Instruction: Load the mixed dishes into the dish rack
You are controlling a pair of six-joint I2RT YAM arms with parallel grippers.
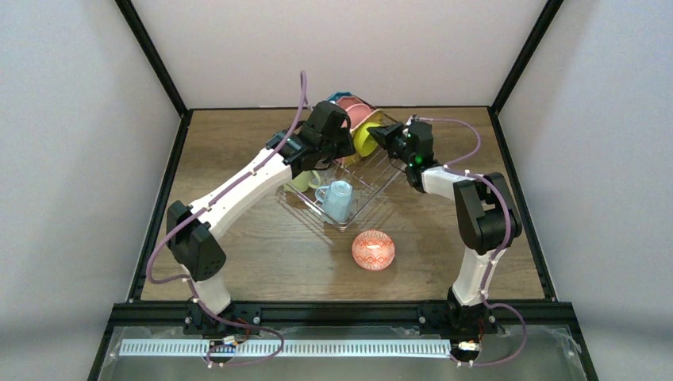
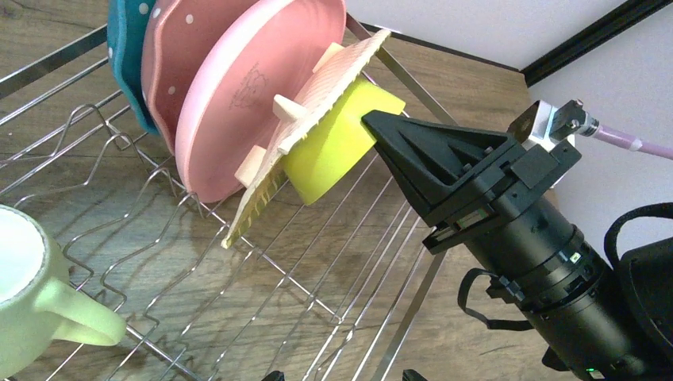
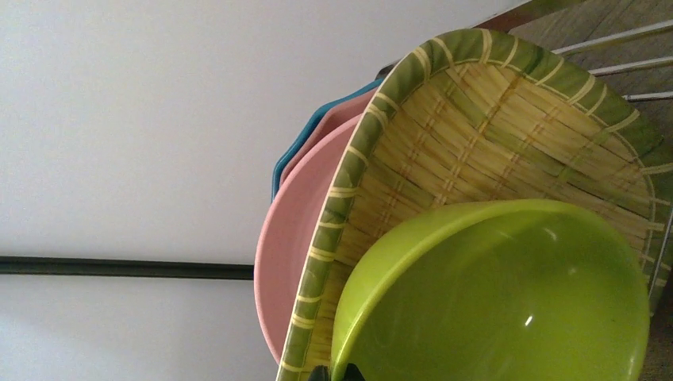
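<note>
In the left wrist view my right gripper is shut on the rim of the lime-green bowl (image 2: 337, 143). That bowl leans against the woven-patterned plate (image 3: 468, 135), which stands tilted in the wire dish rack (image 2: 290, 278). Behind the plate are a pink bowl (image 2: 254, 95), a dusty-pink dish (image 2: 178, 63) and a teal dish (image 2: 127, 55), all on edge. A pale green mug (image 2: 32, 294) and a light blue mug (image 1: 337, 200) occupy the rack's front part. My left gripper hangs over the rack, its fingertips apart and nothing visible between them.
A red-and-white patterned bowl (image 1: 373, 250) rests on the wooden table (image 1: 262, 270) in front of the rack. Both arms crowd the space above the rack. Bare tabletop lies to the left and right.
</note>
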